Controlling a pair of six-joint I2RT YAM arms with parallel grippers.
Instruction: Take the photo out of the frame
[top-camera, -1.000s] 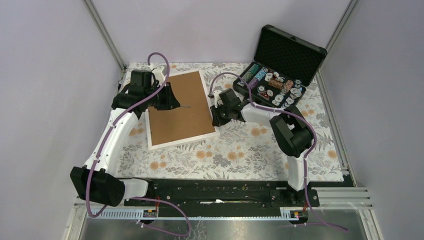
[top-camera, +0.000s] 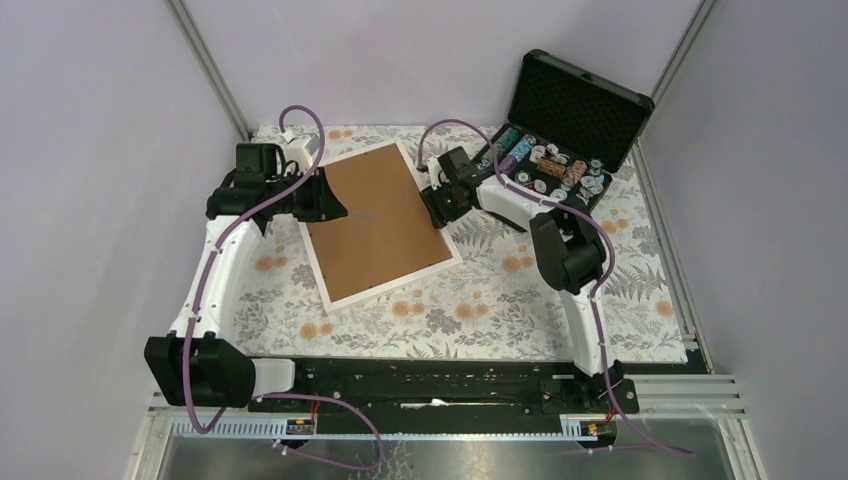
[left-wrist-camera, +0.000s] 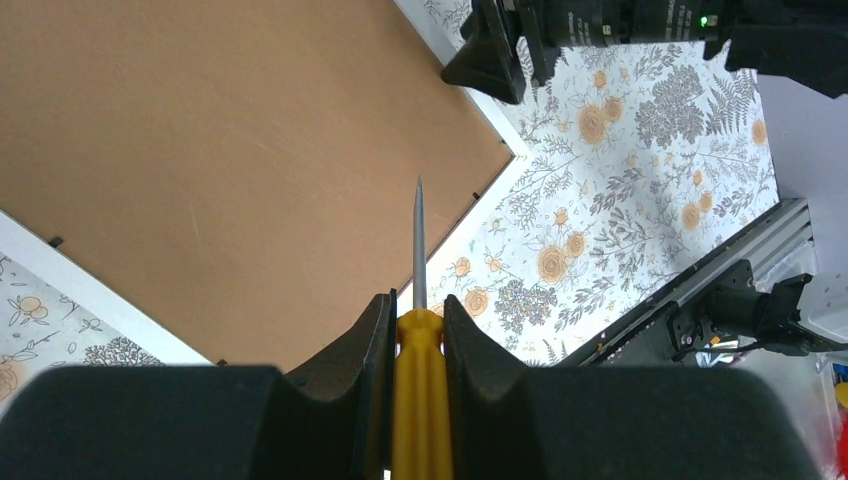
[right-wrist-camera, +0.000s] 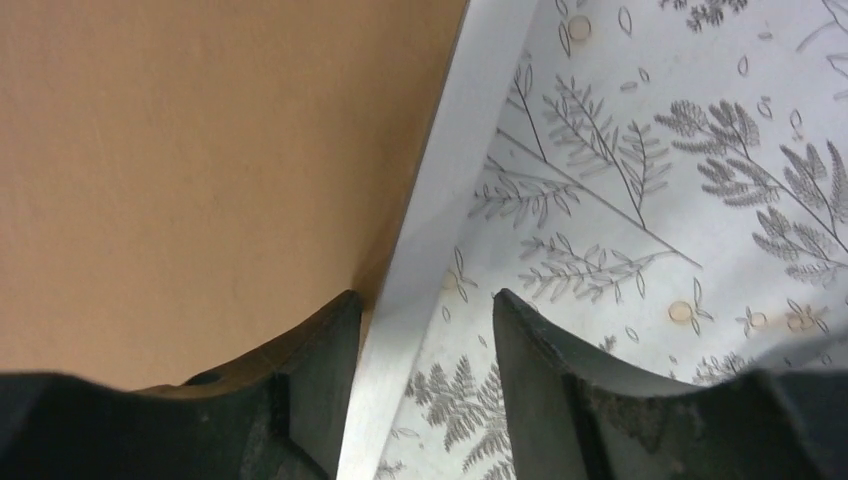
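Note:
The white picture frame (top-camera: 318, 265) lies turned on the table, its brown backing board (top-camera: 375, 245) facing up; any photo is hidden beneath. Small dark tabs (left-wrist-camera: 56, 242) show along the inner edge of the rim. Over the board's left side, my left gripper is shut on the yellow handle of a pointed tool (left-wrist-camera: 420, 245), whose thin metal shaft points out past the fingers. My right gripper stands part open at the frame's right rim (right-wrist-camera: 440, 180), one finger on the board side and the other over the tablecloth.
An open black case (top-camera: 560, 165) of poker chips stands at the back right, close behind my right arm. The floral tablecloth (top-camera: 480, 320) is clear in front of the frame and to its right.
The frame has turned, its near right corner swinging to the right and away. My left gripper with the tool has shifted slightly left; the right gripper has moved farther back along the rim.

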